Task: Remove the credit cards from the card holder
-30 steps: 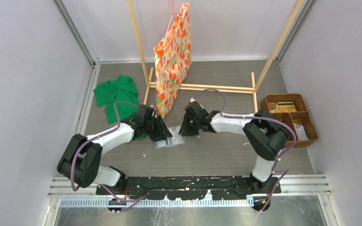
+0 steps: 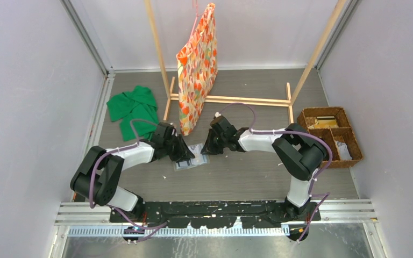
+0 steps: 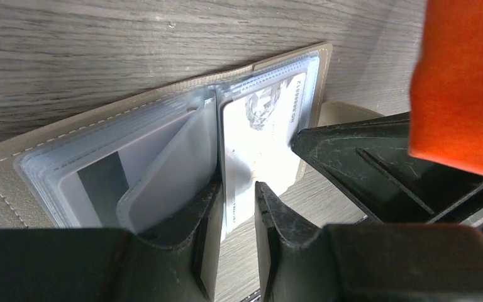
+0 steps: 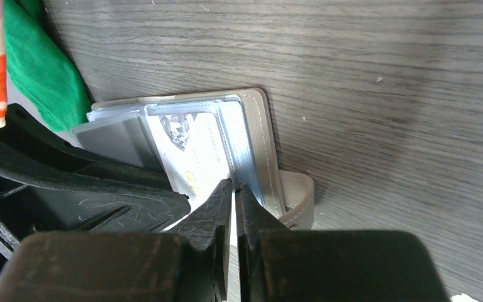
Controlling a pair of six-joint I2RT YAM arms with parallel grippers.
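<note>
The opened tan card holder lies on the floor between my grippers, with clear plastic sleeves. A white card with a grey printed figure is in the sleeve on its right side. My left gripper is part open, one fingertip on each side of the white card's left edge; whether they touch it is unclear. My right gripper is shut on the outer edge of the clear sleeve, beside the white card. A grey-and-white card shows in the left-hand sleeves.
Patterned cloth hangs from a wooden frame behind the grippers. A green cloth lies back left. On the far right stands a wicker box with items inside. Floor in front of the holder is clear.
The holder and the right gripper have shifted slightly to the left. The left arm has moved a little, its gripper staying over the holder.
</note>
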